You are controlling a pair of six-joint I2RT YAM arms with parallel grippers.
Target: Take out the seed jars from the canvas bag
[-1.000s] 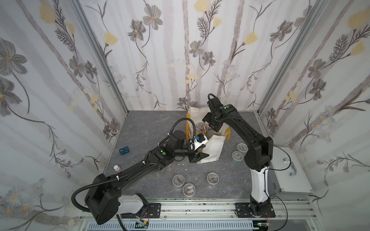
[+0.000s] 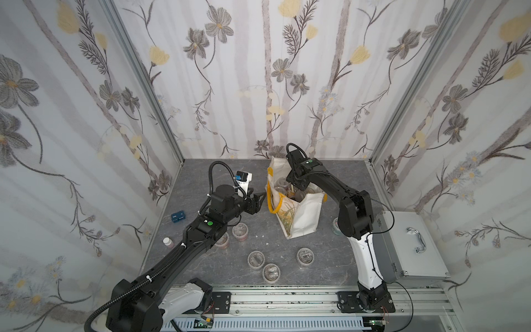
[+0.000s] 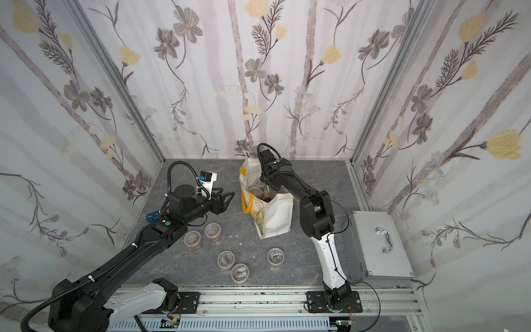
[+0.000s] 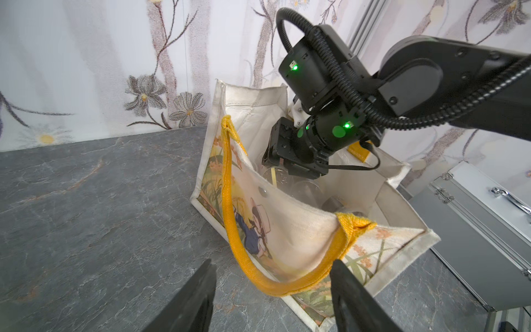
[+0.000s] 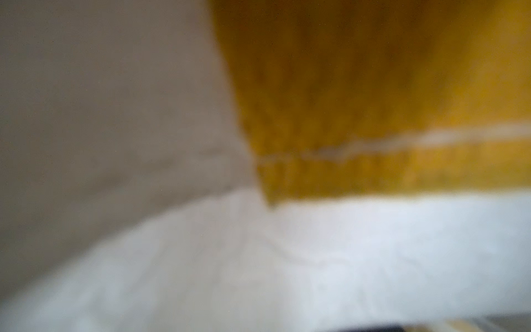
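The white canvas bag [image 2: 304, 218] with yellow handles stands open at the back centre, several jars [image 4: 304, 191] visible inside. My right gripper reaches down into the bag; its wrist view is blurred white and yellow fabric, and what sits between its fingers is hidden. My left gripper [image 2: 255, 202] is just left of the bag; in the left wrist view its fingers stand apart below the yellow strap [image 4: 282, 285], with nothing seen between them.
Several seed jars [image 2: 305, 256] stand on the grey table in front and left of the bag, another partly behind the right arm. A blue object [image 2: 177, 216] and a small white bottle [image 2: 168, 241] lie at left. A metal box [image 2: 414, 260] stands beyond the right side.
My left gripper has moved back and left, off the bag's front. My right gripper has moved left, deeper into the bag's back part.
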